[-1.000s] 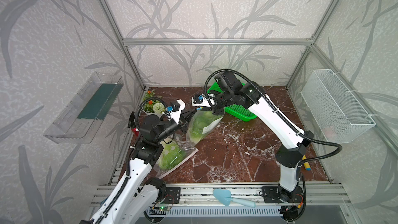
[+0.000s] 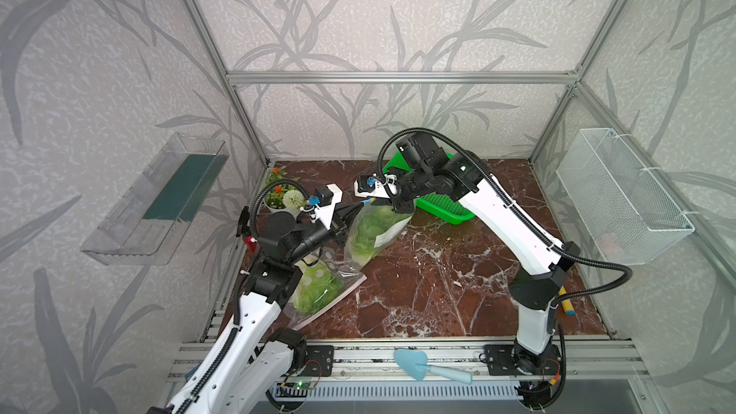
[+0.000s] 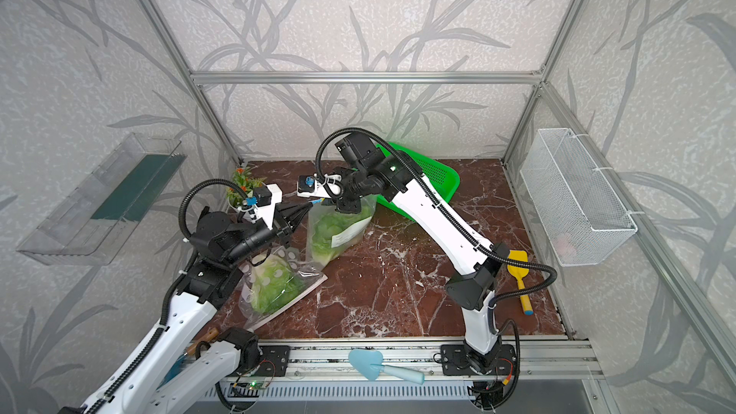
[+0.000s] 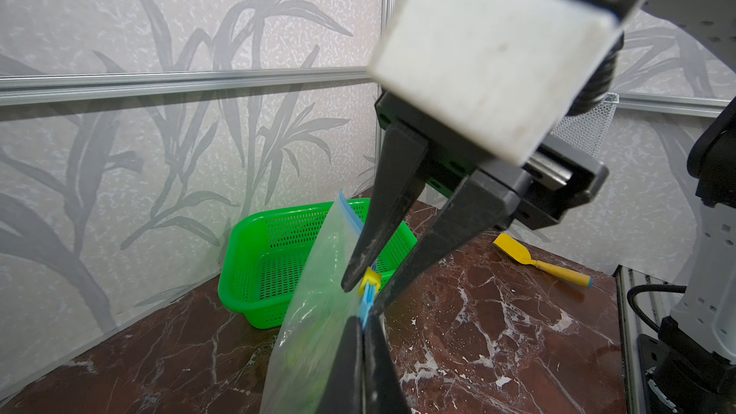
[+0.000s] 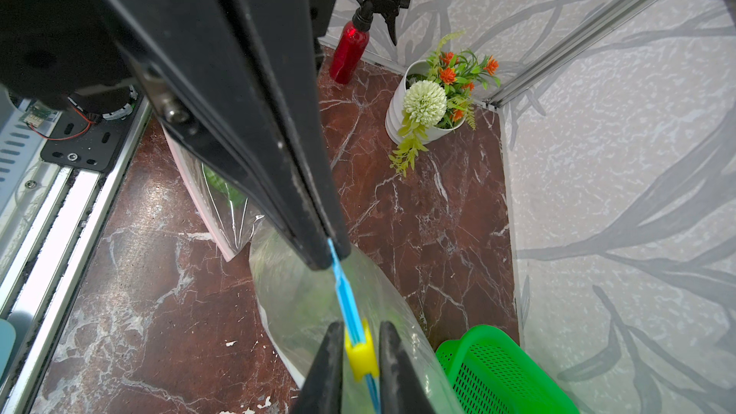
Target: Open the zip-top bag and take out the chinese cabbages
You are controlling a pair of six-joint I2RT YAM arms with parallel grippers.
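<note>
A clear zip bag (image 2: 366, 247) with green cabbage inside hangs below my two grippers. Its blue zip strip (image 5: 345, 299) is pinched in my left gripper, which is shut on it. On the strip sits a small yellow slider (image 5: 360, 351). My right gripper straddles this slider with its fingers apart, one on each side; from the left wrist view, the fingers (image 4: 398, 184) stand close around it. Whether they touch it, I cannot tell. The cabbage is only dimly visible through the plastic.
Another clear bag of cabbage (image 2: 316, 289) lies on the marble table at front left. Behind the right arm is a green basket (image 4: 253, 291). A flower pot (image 5: 395, 115) and red spray bottle (image 5: 349, 52) stand at left. The table's front middle is clear.
</note>
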